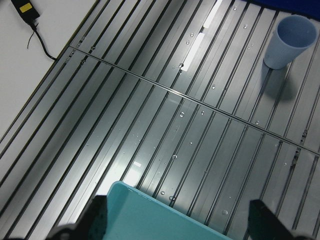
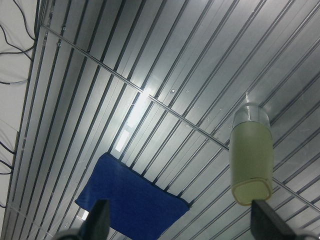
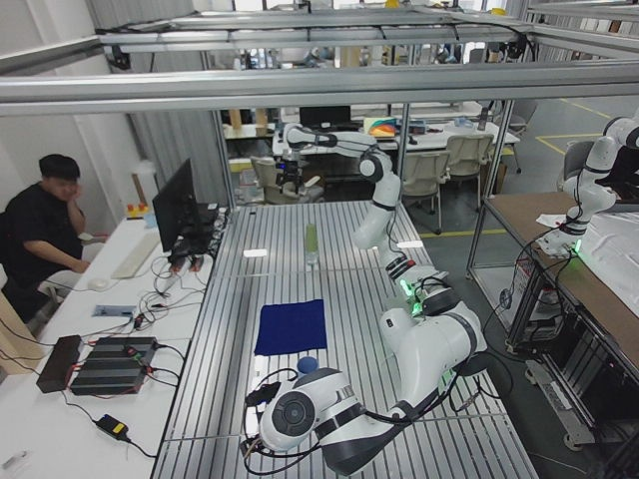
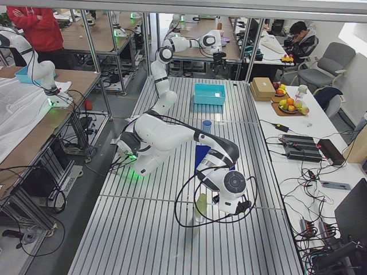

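Note:
A green bottle with a clear end [image 2: 250, 160] is below my right gripper [image 4: 235, 206], which stands open in its wrist view. A blue cloth [image 3: 290, 327] lies flat on the slatted metal table. A blue cup [image 1: 287, 42] stands near the cloth. A teal bin [image 4: 209, 97] sits at one end of the table, partly under my left gripper [image 4: 219, 61] in the left wrist view; that gripper is open. Neither gripper shows anything between its fingers.
A side desk [image 3: 140, 419] with electronics, cables, a monitor and fruit runs along the table, with people seated nearby. Metal frame posts and rails surround the workspace. Much of the slatted surface is bare.

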